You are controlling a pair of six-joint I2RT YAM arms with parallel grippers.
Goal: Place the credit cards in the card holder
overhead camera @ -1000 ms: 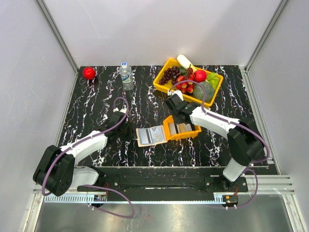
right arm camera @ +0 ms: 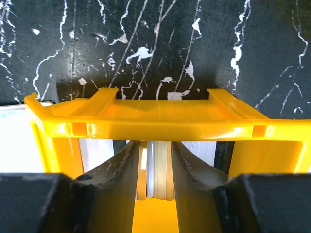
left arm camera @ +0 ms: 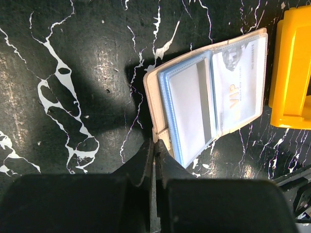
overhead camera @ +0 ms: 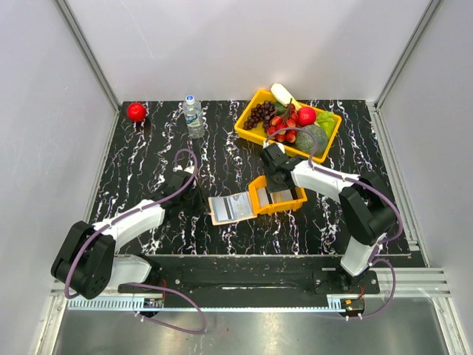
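Note:
The card holder (overhead camera: 233, 208) lies unfolded and flat on the dark table, its clear sleeves (left arm camera: 187, 104) facing up. My left gripper is shut at the holder's near left corner, and the holder's thin edge runs in between its fingers. To the holder's right stands a small yellow box (overhead camera: 279, 207) with the credit cards upright inside. In the right wrist view, card edges (right arm camera: 159, 170) in tan, white and grey rise between the fingers of my right gripper. Those fingers are open, one on each side of the cards.
A yellow basket (overhead camera: 332, 144) of fruit and vegetables stands at the back right. A water bottle (overhead camera: 194, 117) and a red round fruit (overhead camera: 136, 112) are at the back left. Bare table lies in front of the bottle.
My right gripper has shifted slightly to the right over the yellow box. The left arm, holder and box look unmoved.

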